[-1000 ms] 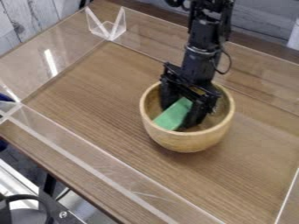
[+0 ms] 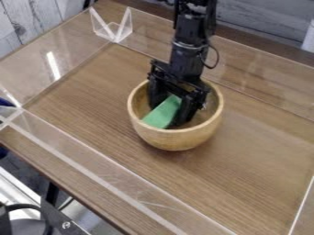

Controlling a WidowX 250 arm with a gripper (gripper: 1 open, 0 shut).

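A tan wooden bowl [image 2: 178,136] stands on the wooden table, with a green object [image 2: 161,116] inside it. My black gripper [image 2: 172,99] reaches down from the top centre into the bowl, over and beside the green object. Its dark fingers are cluttered against the bowl's interior, so where each tip rests and whether anything is between them is hard to make out.
A clear plastic container [image 2: 112,25] sits at the back left. The table [image 2: 73,119] is clear to the left, right and front of the bowl. A dark cable or fixture lies at the bottom left corner.
The bowl, the green object and my gripper have moved leftward and slightly back from where they were a second ago, the gripper staying inside the bowl.
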